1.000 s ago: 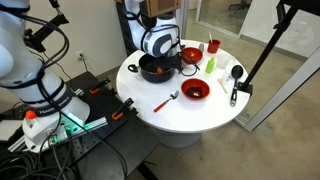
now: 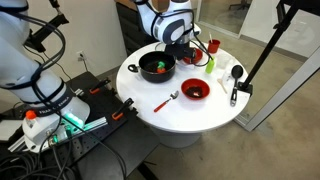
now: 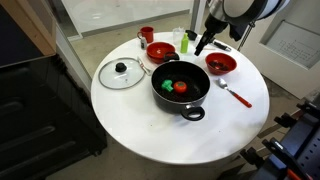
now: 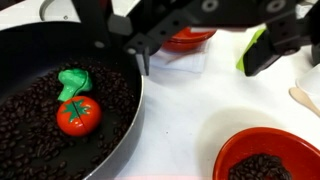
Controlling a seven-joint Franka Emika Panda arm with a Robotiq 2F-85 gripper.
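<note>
My gripper stands open over the table, its two fingers apart and nothing seen between them. To its left in the wrist view is a black pot [image 3: 182,105] with dark beans in it. On those beans lie a red toy tomato [image 4: 78,116] and a green piece, perhaps broccoli [image 4: 74,82]. At lower right in the wrist view, a red bowl [image 4: 222,158] also holds dark beans. Another red bowl [image 4: 188,42] shows beyond the gap between my fingers, partly hidden by the gripper.
A glass lid [image 3: 112,82] lies left of the pot. Behind stand a red cup [image 3: 146,37] and a green bottle [image 3: 184,43]. A red-handled utensil [image 2: 166,101] lies near the red bowl, a black ladle [image 2: 237,73] at the right. The table's front is bare.
In exterior view 1 my gripper has moved right and farther back, away from the pot. The pot, bowls and utensils look unmoved.
</note>
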